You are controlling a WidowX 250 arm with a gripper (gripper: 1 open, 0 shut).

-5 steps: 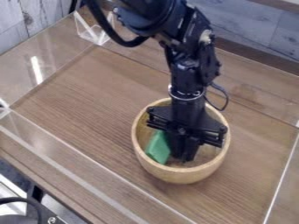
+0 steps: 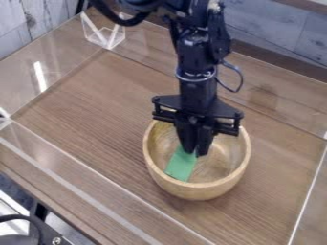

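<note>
A beige round bowl [image 2: 220, 184] rests on the wooden table, holding a green object [image 2: 181, 165] at its left side. My black gripper [image 2: 196, 147] points down into the bowl from above, its fingertips at the upper end of the green object. Whether the fingers are closed on it is hard to tell, as the gripper's body hides that end.
The wooden table [image 2: 76, 134] is clear to the left and right of the bowl. A wall stands behind at the top right, and a clear plastic piece [image 2: 105, 34] is at the top left edge. A cable hangs at the lower left.
Over the last second my gripper has risen and moved slightly left within the bowl, toward the green object, which now shows more clearly.
</note>
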